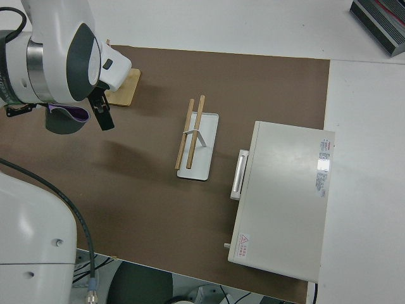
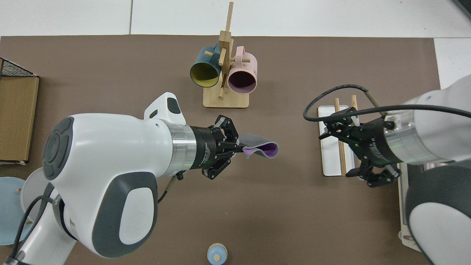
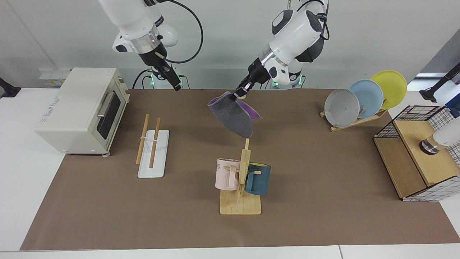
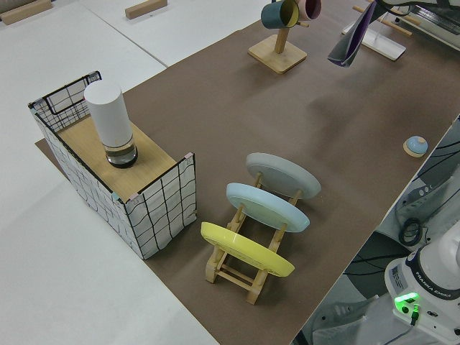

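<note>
My left gripper [image 2: 232,145] is shut on a grey glove with purple lining [image 2: 260,145], held above the mat [image 2: 287,198] left of the white-based wooden rack [image 2: 326,145]. In the left view the glove [image 3: 228,116] hangs from it. My right gripper [image 3: 174,84] is over that rack [image 3: 146,168] in the top view; whether it is open or shut I cannot tell.
A mug tree [image 2: 225,101] with teal and pink mugs stands at the back. A dish rack with plates [image 3: 340,108] and a wire-sided shelf [image 3: 401,168] are on one side, a white oven [image 3: 73,121] on the other. A small blue object [image 2: 217,254] lies near the front.
</note>
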